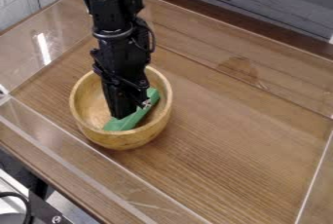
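Note:
A tan bowl (92, 122) stands at the left of the wooden table, a green object (128, 121) lying in its right part. My black gripper (120, 102) reaches down from the top into the bowl, over the green object's left side. Its fingertips are dark and small, so I cannot tell how far apart they are or whether they touch the object.
The wooden table (240, 140) is bare to the right and at the front. A dark cable lies at the lower left edge. A pale wall runs along the top right.

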